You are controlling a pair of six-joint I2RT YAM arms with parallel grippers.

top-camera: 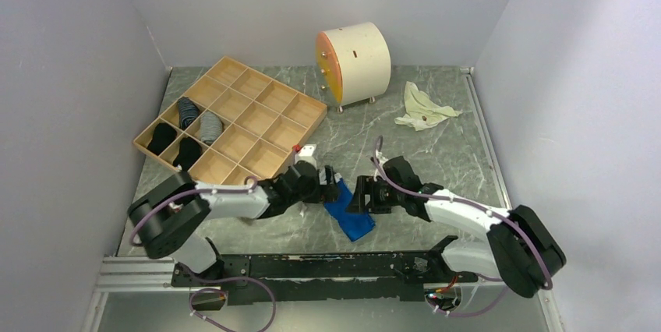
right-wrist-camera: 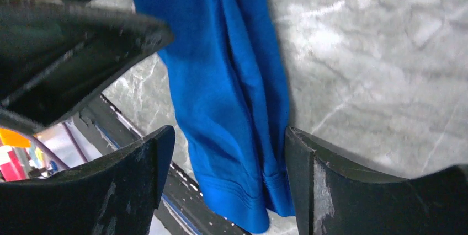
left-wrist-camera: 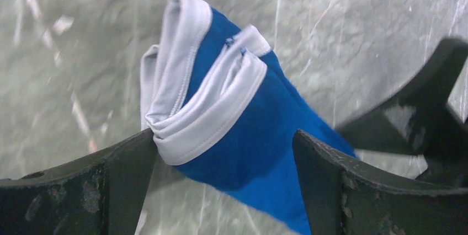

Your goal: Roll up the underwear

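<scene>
Blue underwear (top-camera: pixel 355 224) with a grey waistband (left-wrist-camera: pixel 205 130) lies folded in a long strip on the marble table, slanting between my two arms. My left gripper (top-camera: pixel 334 184) is over its waistband end; in the left wrist view the fingers stand wide open, the left finger (left-wrist-camera: pixel 121 163) close beside the waistband's fold. My right gripper (top-camera: pixel 358 192) is open above the strip's right side. In the right wrist view the blue cloth (right-wrist-camera: pixel 221 108) runs down between the open fingers, its edge close by the right finger (right-wrist-camera: pixel 309 174). Whether either touches the cloth I cannot tell.
A wooden divided tray (top-camera: pixel 257 119) at the left holds several rolled dark and grey garments. A cream round cabinet (top-camera: pixel 362 59) stands at the back. A pale green cloth (top-camera: pixel 425 110) lies back right. The table's right side is bare except for the pale green cloth.
</scene>
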